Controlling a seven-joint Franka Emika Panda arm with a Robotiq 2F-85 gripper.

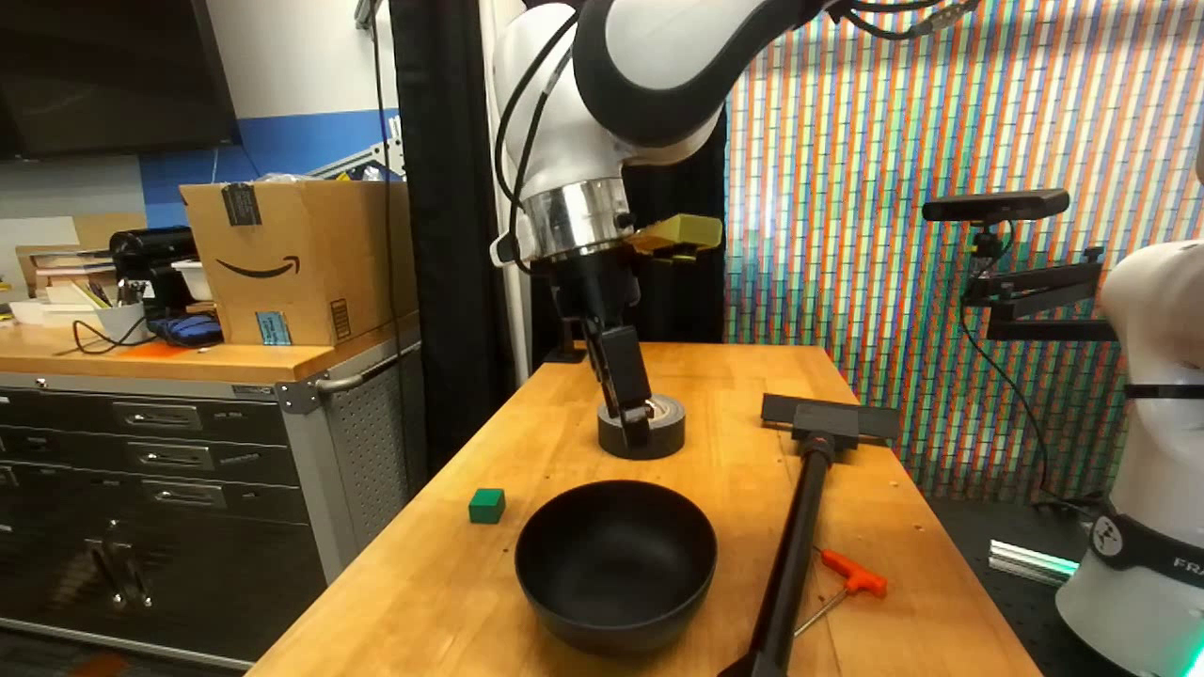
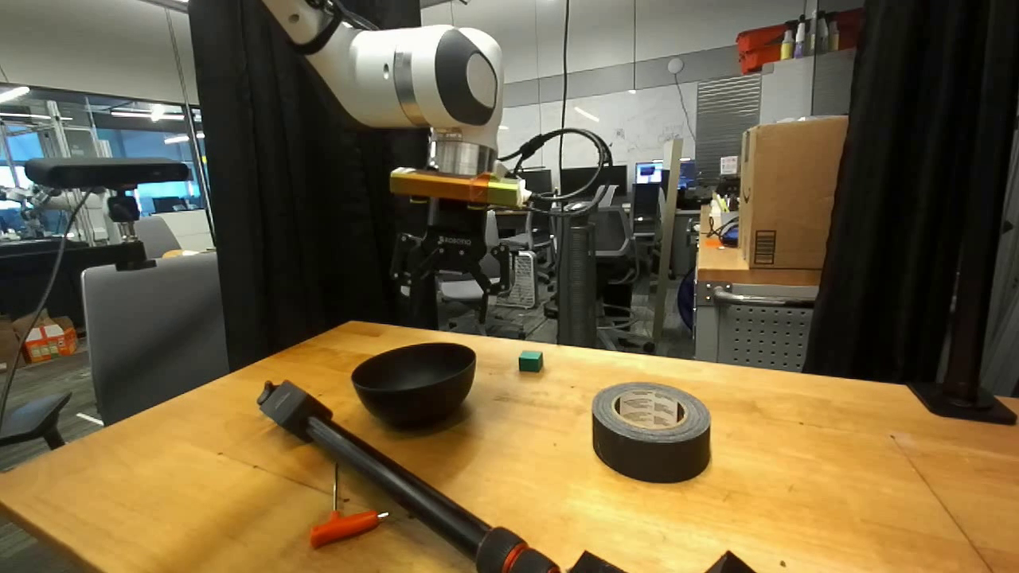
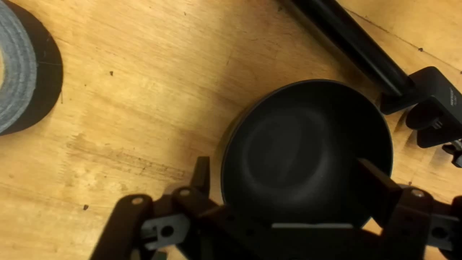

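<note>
My gripper hangs above the table, fingers pointing down and spread wide, nothing between them. In the wrist view the left finger is just outside the rim of a black bowl, while the right one overlaps the bowl's far side; the bowl looks empty and lies below. A small green cube rests on the wood beside the bowl. Behind them stands a roll of dark tape, partly covered by a finger in exterior view 1.
A black pole with a clamp end lies along the table near the bowl. Beside it is an orange-handled hex key. Bare tabletop stretches to the right of the tape roll in exterior view 2.
</note>
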